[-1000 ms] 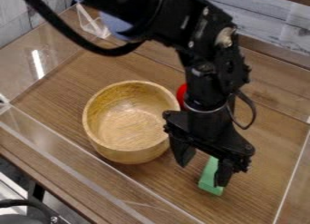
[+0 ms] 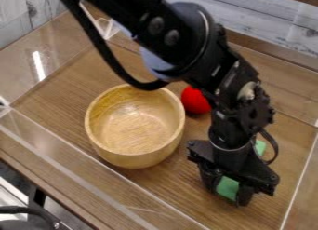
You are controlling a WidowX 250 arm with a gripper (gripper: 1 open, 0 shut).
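My black gripper (image 2: 230,178) is low at the right of the table, down over a green object (image 2: 228,189) and shut on it. The object is mostly hidden beneath the fingers, with green showing between and beside them. A wooden bowl (image 2: 130,124) sits to the left of the gripper, apart from it. A red round object (image 2: 194,98) lies behind the arm, above the bowl's right side.
The wooden table (image 2: 69,85) has clear room at the upper left and at the right edge. Its front edge runs diagonally across the lower left.
The gripper has come down onto the green object, which is now largely covered by the fingers. The bowl and red object stay where they were.
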